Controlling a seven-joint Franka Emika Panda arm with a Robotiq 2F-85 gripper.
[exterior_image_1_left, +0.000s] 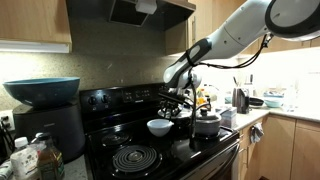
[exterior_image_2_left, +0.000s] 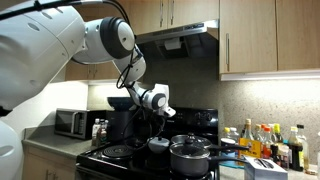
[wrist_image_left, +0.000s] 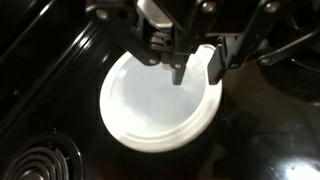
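Observation:
A white bowl (exterior_image_1_left: 160, 128) sits upright on the black stovetop; in the wrist view the bowl (wrist_image_left: 150, 115) looks empty. My gripper is over the bowl's rim, its fingers parted with nothing held between them. One finger (wrist_image_left: 179, 74) shows over the inside of the bowl, the other near the rim. From the side, the gripper (exterior_image_1_left: 177, 101) appears above the bowl. In the second exterior view the bowl (exterior_image_2_left: 158, 145) is in plain view to the left of the pots.
A lidded pot (exterior_image_1_left: 207, 123) stands on the stove to the right of the bowl. A coil burner (exterior_image_1_left: 135, 158) lies bare in front. Several bottles (exterior_image_2_left: 265, 138) line the counter, and a large blue bowl (exterior_image_1_left: 45, 91) rests at the left.

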